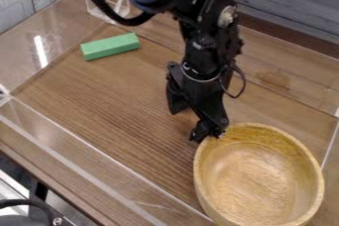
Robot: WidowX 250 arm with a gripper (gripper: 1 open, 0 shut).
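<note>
My black gripper (196,119) is low over the wooden table, just behind the rim of a yellow oval bowl (259,195) at the lower right. Its two fingers stand apart. Whether anything small lies between or under them is too dark to tell. A green block (110,46) lies at the upper left, well away from the gripper.
The bare tabletop (99,116) is clear to the left and in front of the green block. A clear container stands at the back left, partly behind my cable. A wall edge runs along the back.
</note>
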